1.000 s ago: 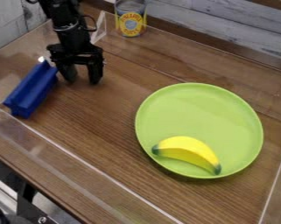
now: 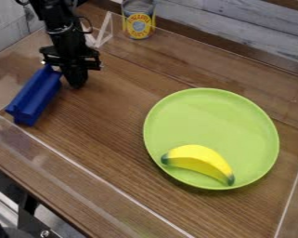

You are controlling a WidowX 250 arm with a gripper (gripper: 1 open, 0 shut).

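Note:
My black gripper [image 2: 71, 67] is low over the wooden table at the upper left, just behind a long blue object [image 2: 34, 97] that lies near the left edge. Its fingers are dark and small in this view, so whether anything sits between them is unclear. A yellow banana [image 2: 199, 162] lies on the front part of a round green plate [image 2: 213, 121] on the right.
A can with a yellow label [image 2: 137, 26] stands at the back, near the table's rear edge. The middle of the table [image 2: 126, 84] is clear. The left and front edges of the table are close to the blue object.
My gripper has shifted a little to the left toward the blue object since a second ago, and its fingers look closer together. The plate and banana have not moved.

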